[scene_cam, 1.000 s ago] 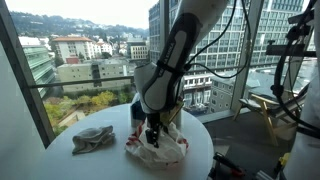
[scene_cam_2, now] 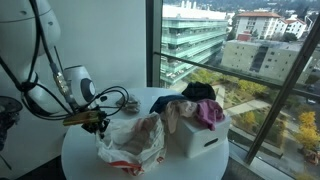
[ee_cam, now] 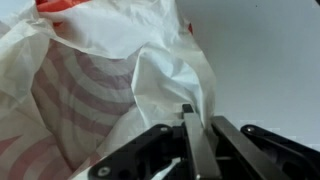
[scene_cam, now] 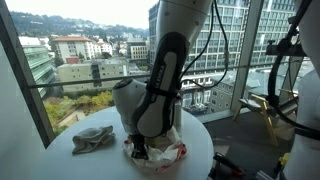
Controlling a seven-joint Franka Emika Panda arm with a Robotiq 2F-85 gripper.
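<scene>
A white plastic bag (scene_cam_2: 134, 142) with red print sits on the round white table, its mouth facing up. In the wrist view the bag's rim (ee_cam: 185, 85) runs between the fingers of my gripper, which is shut on it. Reddish stripes (ee_cam: 85, 95) show inside the open bag. From the second exterior view, my gripper (scene_cam_2: 103, 122) is at the bag's left edge. The arm hides part of the bag (scene_cam: 172, 155) in the first exterior view.
A grey cloth (scene_cam: 93, 139) lies on the table's left side. A white box (scene_cam_2: 200, 137) stands beside the bag with dark, beige and pink cloths (scene_cam_2: 208, 111) draped on top. Bare table (scene_cam: 95, 165) shows at the front left.
The arm has come lower and nearer the first exterior camera, its gripper moving down and left to the bag's near side. The bag looks more open there.
</scene>
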